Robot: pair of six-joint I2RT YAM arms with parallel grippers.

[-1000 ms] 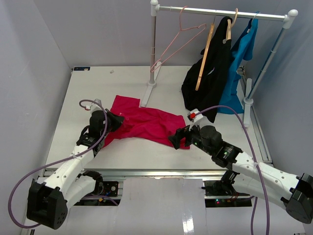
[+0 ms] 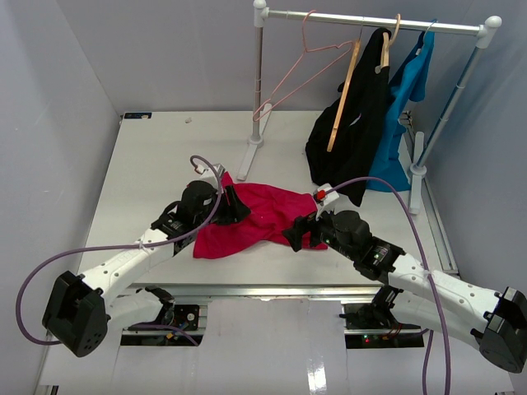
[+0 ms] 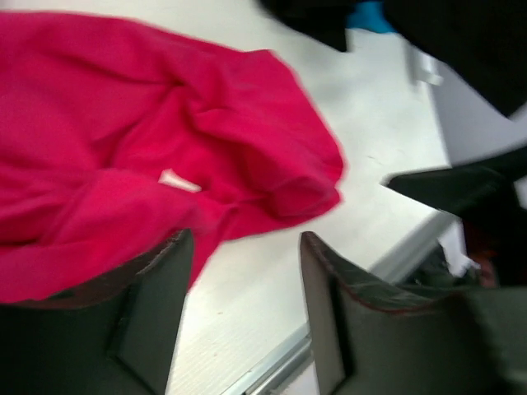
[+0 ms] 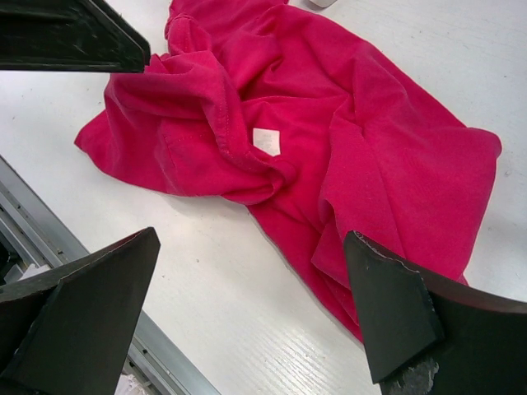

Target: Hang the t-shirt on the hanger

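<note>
A red t-shirt [image 2: 268,210] lies crumpled on the white table, a small pale patch [image 4: 266,141] showing among its folds. My left gripper [image 2: 235,210] is over the shirt's left part; in the left wrist view its fingers stand apart with bare table and cloth below. My right gripper [image 2: 298,230] is open over the shirt's right end, fingers [image 4: 74,329] wide apart above it. A pink wire hanger [image 2: 292,70] and a wooden hanger [image 2: 344,95] hang empty from the rail [image 2: 370,20].
Black garments [image 2: 346,140] and a blue garment [image 2: 395,140] hang at the back right, reaching the table. The rack's white feet [image 2: 416,193] stand on the table. The back left of the table [image 2: 165,140] is clear.
My left gripper moved right from the shirt's left end over about a second. The shirt has become more bunched. The right arm is nearly unchanged.
</note>
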